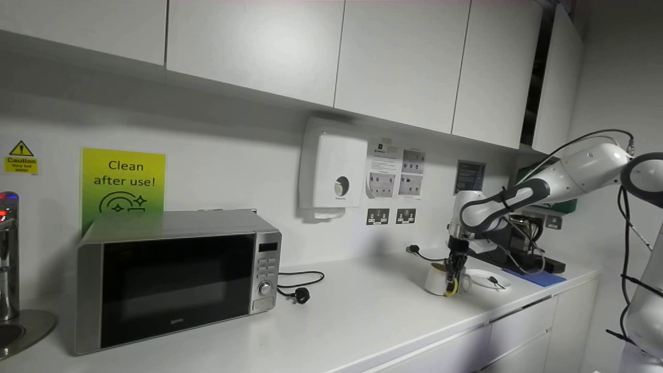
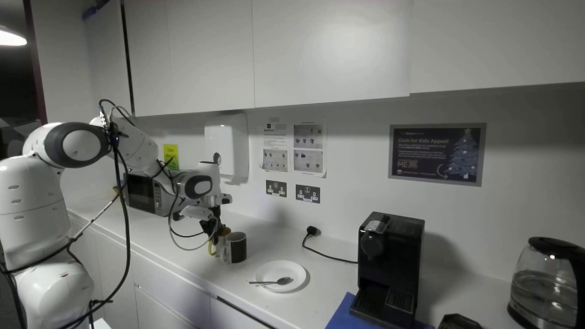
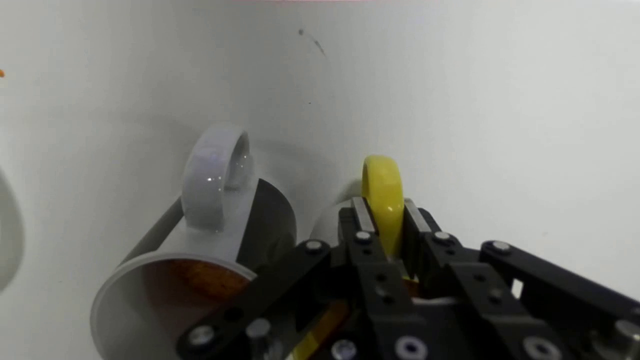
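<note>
My gripper is shut on the yellow handle (image 3: pixel 382 180) of a white mug with a yellow-brown inside. In exterior view 1 that white mug (image 1: pixel 435 281) stands upright at the right part of the counter; whether its base touches the surface is hard to tell. Close beside it is a second mug (image 2: pixel 236 247), dark with a white handle and a white inside. The wrist view has this dark mug at lower left, something orange-brown showing inside it, its handle (image 3: pixel 207 180) free of my fingers. My fingers hide most of the held mug there.
A white plate (image 2: pixel 266 269) with a spoon (image 2: pixel 283 280) lies past the dark mug. Beyond are a black coffee machine (image 2: pixel 390 257) on a blue mat (image 2: pixel 341 315) and a glass kettle (image 2: pixel 543 285). Counter between the mugs and the microwave (image 1: pixel 180 280) is mostly clear.
</note>
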